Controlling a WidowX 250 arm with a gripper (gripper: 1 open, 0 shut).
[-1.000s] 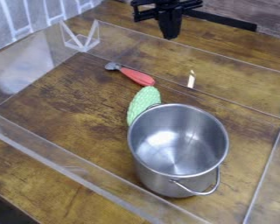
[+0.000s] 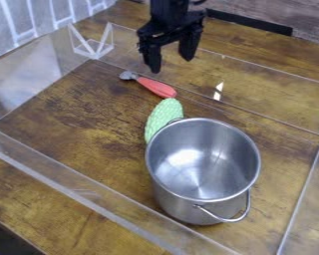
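The black gripper [image 2: 169, 50] hangs at the top centre, above the back part of the clear-walled enclosure, its fingers pointing down and apart with nothing visible between them. Below it lies a red-handled tool [image 2: 157, 88] with a metal head. A pale green textured oblong object [image 2: 163, 116] lies just behind a large steel pot [image 2: 202, 168] with a wire handle, which stands at the front right.
Transparent walls [image 2: 36, 159] border the wooden work surface [image 2: 76, 139]. The left part of the surface and the back right area are clear. A white slatted structure [image 2: 29, 15] stands at the back left.
The gripper has come down and toward the front, from the top edge of the view to just above the red-handled tool. The objects on the surface have not moved.
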